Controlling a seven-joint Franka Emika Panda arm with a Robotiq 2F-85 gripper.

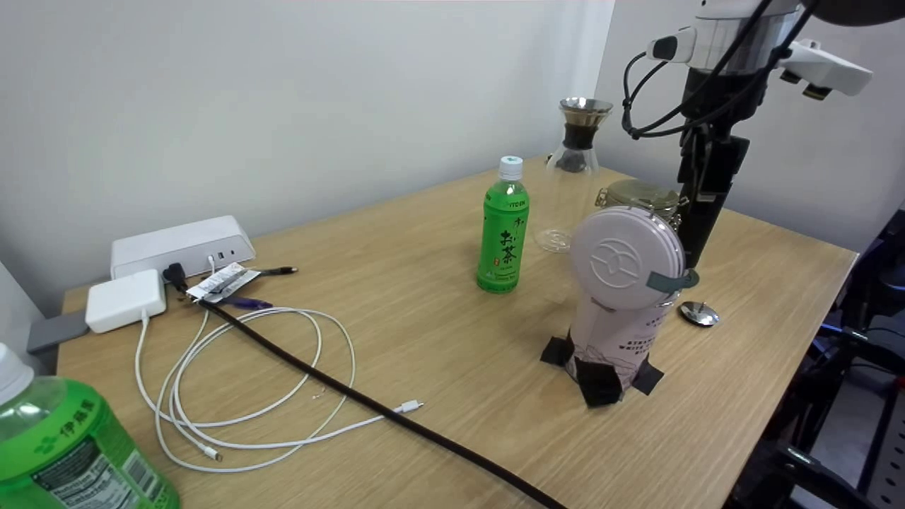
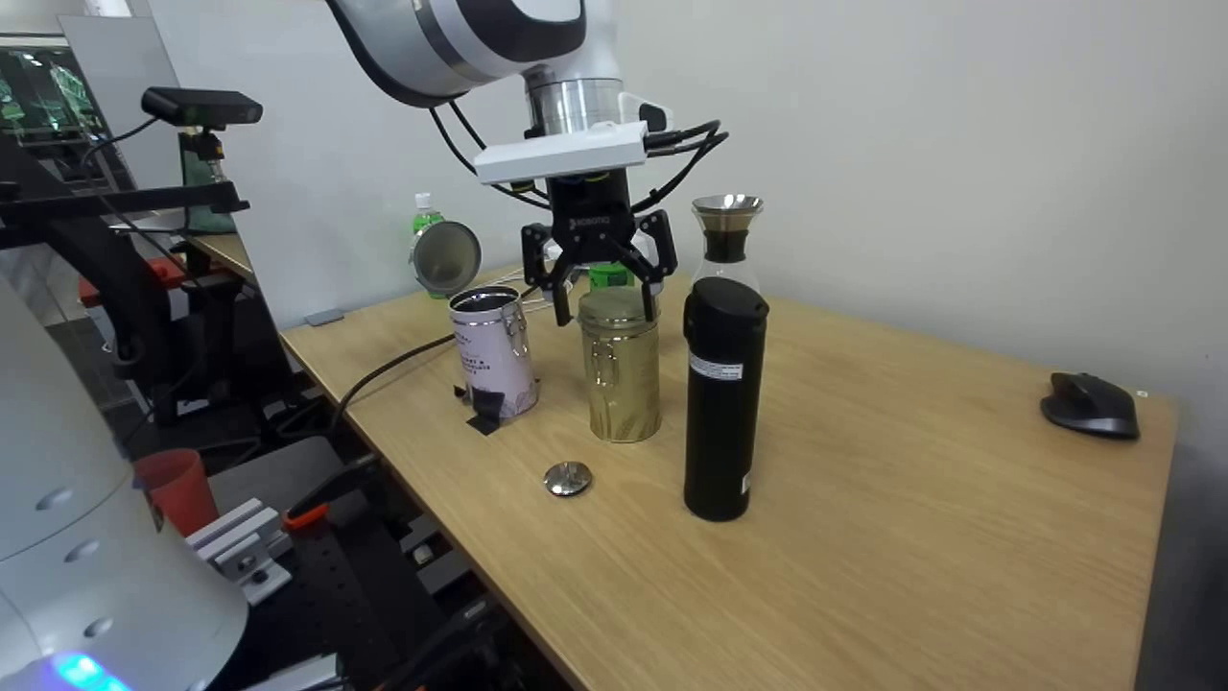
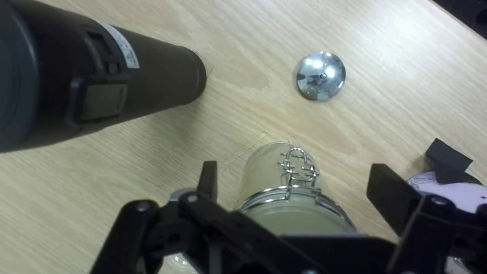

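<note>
My gripper points down, open, over the gold canister, whose closed lid and wire clasp show. In the wrist view the canister appears between the spread fingers, with nothing gripped. Exactly how far the fingertips sit beside or above the lid is hard to tell. From exterior view 1, the gripper is partly seen behind the pink canister. That pink canister stands with its lid swung open, and black tape at its base.
A tall black flask stands close by the gold canister. A shiny round lid lies on the table in front. Behind are a glass coffee maker and a green tea bottle. The table's right side is clear up to a black mouse.
</note>
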